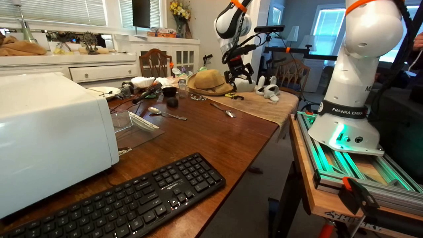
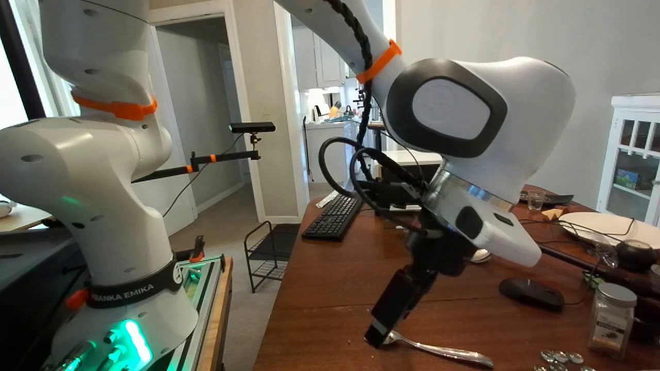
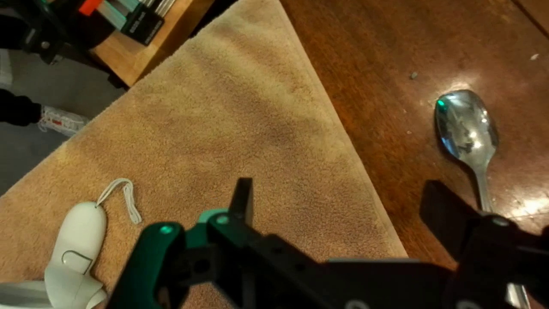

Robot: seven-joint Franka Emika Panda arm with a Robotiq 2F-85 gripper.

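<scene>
My gripper (image 1: pixel 239 80) hangs open in the air over the far part of the table, near the straw hat (image 1: pixel 208 80) and the white headset (image 1: pixel 244 85). In the wrist view its fingers stand wide apart, with the tan cloth (image 3: pixel 247 123) and bare wood visible below. Past the right finger (image 3: pixel 446 221), a metal spoon (image 3: pixel 467 123) lies on the wood, its handle partly hidden. On the cloth to the lower left rests a white controller (image 3: pixel 77 242) with a wrist strap. A second spoon (image 1: pixel 168 115) lies nearer the white appliance.
A black keyboard (image 1: pixel 158 194) and a large white appliance (image 1: pixel 55 135) fill the near end of the table. A glass jar (image 2: pixel 612 318) and a dark mouse (image 2: pixel 532 293) stand at the side. Bare wood (image 1: pixel 206 135) lies between keyboard and spoons.
</scene>
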